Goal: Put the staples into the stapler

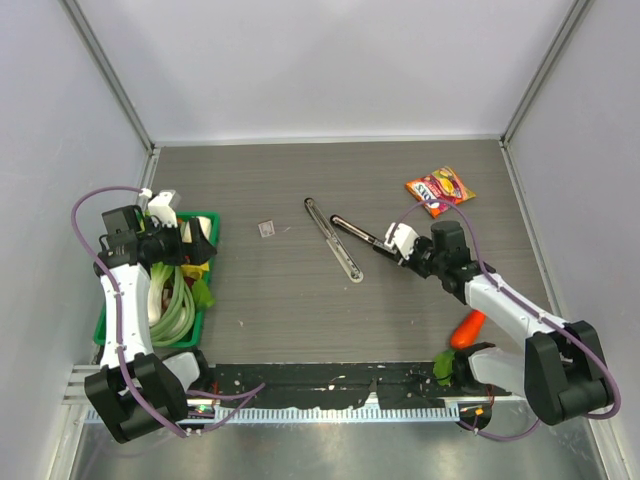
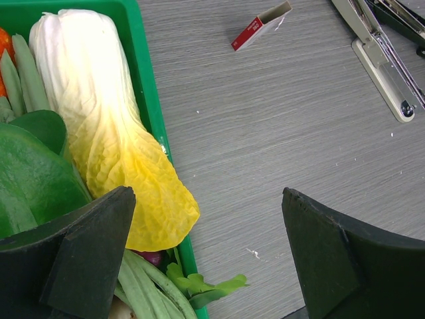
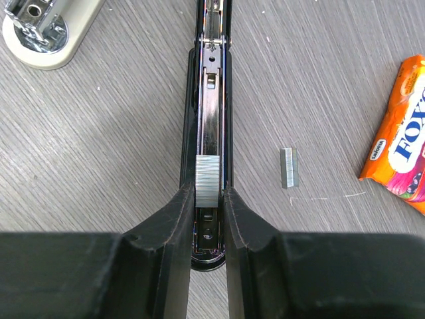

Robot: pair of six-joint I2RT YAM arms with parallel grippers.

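The black stapler [image 3: 209, 119] lies opened out on the table, its magazine channel facing up in the right wrist view. A silver staple strip [image 3: 207, 179] is lined up with that channel near its lower end. Whether it rests fully down in it, I cannot tell. My right gripper is shut on the lower part of this strip, one fingertip on each side. Over the green vegetable basket [image 2: 147, 80], my left gripper hangs open and empty. In the top view the stapler [image 1: 355, 231] is partly hidden by the right gripper [image 1: 398, 258].
A second, grey-white stapler [image 1: 335, 240] lies left of the black one. A small staple box [image 2: 262, 25] stands near the basket. Another staple strip [image 3: 289, 167] lies loose between the stapler and a snack bag [image 3: 402, 139]. The table's front middle is free.
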